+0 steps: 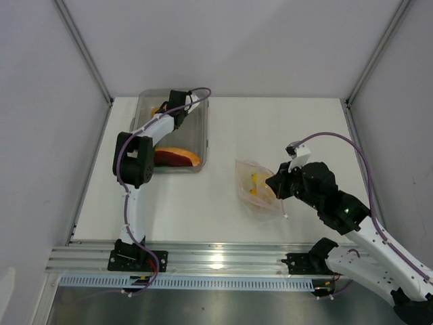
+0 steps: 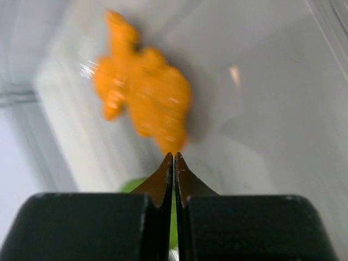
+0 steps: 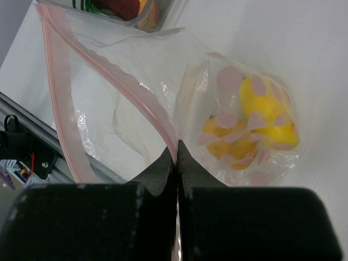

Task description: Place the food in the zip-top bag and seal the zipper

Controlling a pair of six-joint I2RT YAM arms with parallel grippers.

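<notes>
The clear zip top bag (image 3: pixel 98 114) has a pink-edged mouth that gapes at the left of the right wrist view. Its rim runs into my right gripper, which is shut on it. Yellow food (image 3: pixel 267 111) and a yellow-orange piece (image 3: pixel 231 144) lie inside the bag. My left gripper is shut over the grey bin (image 1: pixel 196 139). Past its tips lies a blurred orange lumpy food piece (image 2: pixel 147 89). Something green (image 2: pixel 133 185) shows partly behind the fingers, mostly hidden; no hold on it is visible.
A hot-dog-like food (image 1: pixel 177 157) lies at the bin's near end. The bin's walls surround my left gripper. White table (image 1: pixel 250 128) between bin and bag is clear, and a metal rail (image 1: pixel 216 252) runs along the front edge.
</notes>
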